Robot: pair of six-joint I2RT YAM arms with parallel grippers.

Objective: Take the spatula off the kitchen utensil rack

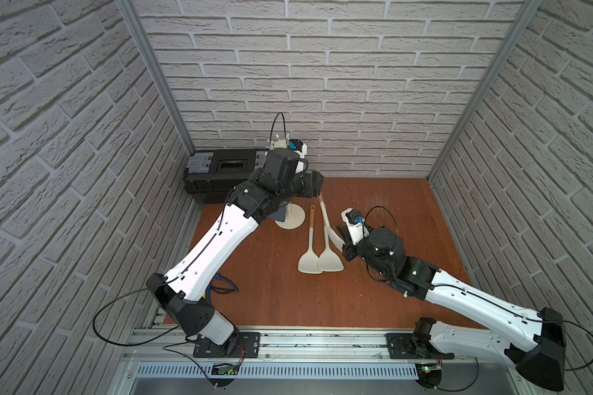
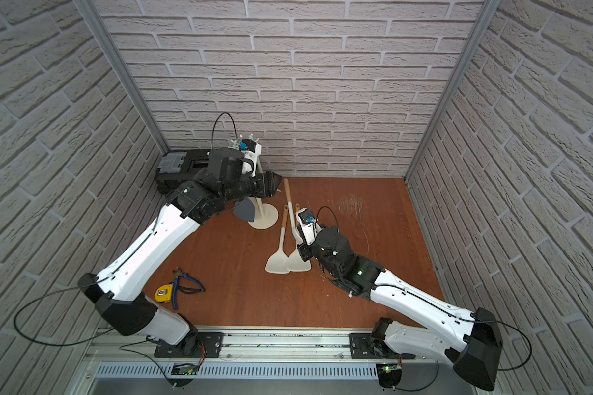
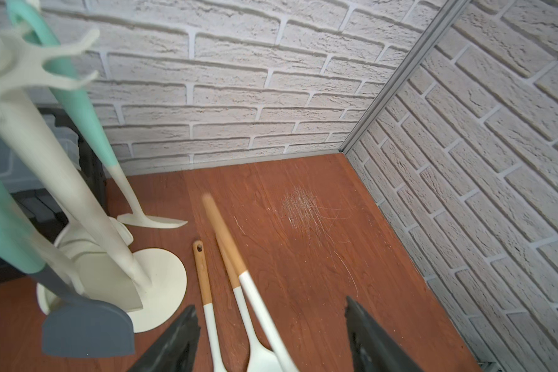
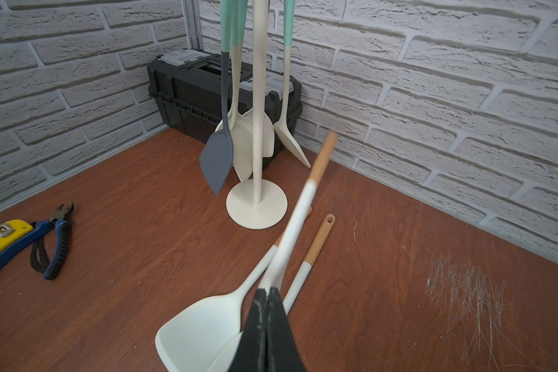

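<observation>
The white utensil rack [image 4: 258, 124] holds teal-handled utensils and a grey-bladed spatula [image 4: 215, 158]. My left gripper is open beside the rack's top, above the white spatula with a wooden handle [image 3: 263, 313] that my right gripper carries. The right gripper is shut on that spatula, which leans upward across the view. Two more white spatulas [image 1: 309, 260] lie side by side on the table, partly hidden in the top right view.
A black toolbox [image 4: 179, 86] stands at the back left. Pliers [image 2: 185, 287] and a yellow tape measure [image 2: 163, 293] lie at the front left. The table's right side [image 2: 375, 237] is clear.
</observation>
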